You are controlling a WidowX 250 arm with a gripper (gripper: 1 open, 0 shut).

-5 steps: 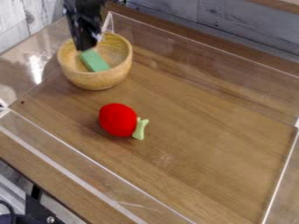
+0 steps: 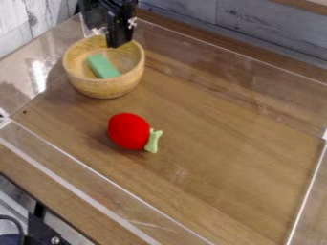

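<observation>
A wooden bowl (image 2: 117, 83) sits at the upper left of the table, holding a green block (image 2: 102, 65). A red round object (image 2: 129, 132) with a pale green stem lies lower, near the middle left. My black gripper (image 2: 118, 34) is at the top edge above the back of the bowl, mostly small and dark; it stands open, with nothing visible between its fingers.
The wooden table (image 2: 230, 134) is clear across its middle and right. A grey wooden wall stands at the back, and transparent edges run along the sides. Dark cables lie at the bottom left.
My gripper has moved slightly up and to the right, still over the back of the bowl. The green block stays in the bowl.
</observation>
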